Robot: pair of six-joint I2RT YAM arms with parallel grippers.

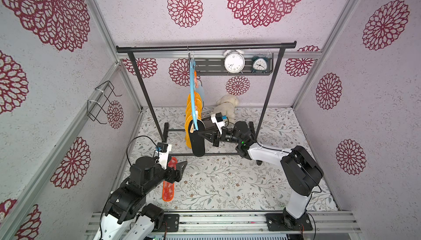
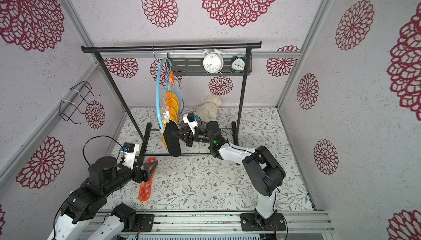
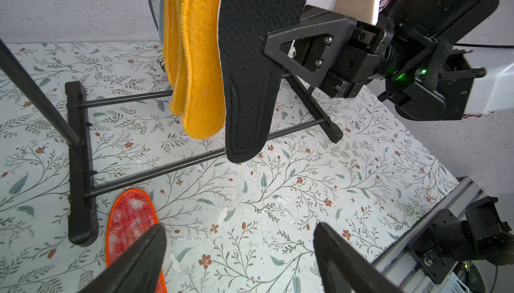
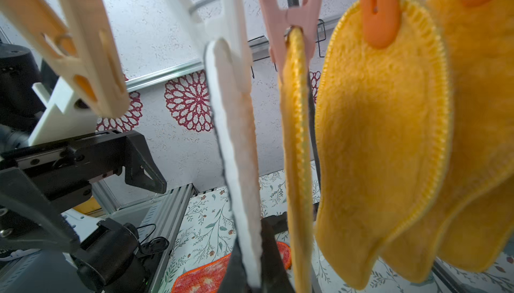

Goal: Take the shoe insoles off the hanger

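Note:
A black insole [image 3: 249, 73] with a white underside hangs from the blue hanger [image 2: 158, 93], a white clothespin [image 4: 214, 20] at its top. Edge-on in the right wrist view, it runs between the fingers of my right gripper, which is shut on it; from the left wrist, one finger lies across its black face. Several yellow insoles [image 4: 382, 132] hang behind in pink and orange clothespins. My left gripper is open and empty, low in front. A red-orange insole [image 1: 168, 187] lies on the floor near it.
A beige clothespin [image 4: 88, 52] hangs empty. The rack's top bar [image 1: 210, 47] and lower bars surround the hanger. A white plush toy [image 1: 225, 106] sits behind, and clocks [image 1: 234, 62] stand on a shelf. The floor at front right is clear.

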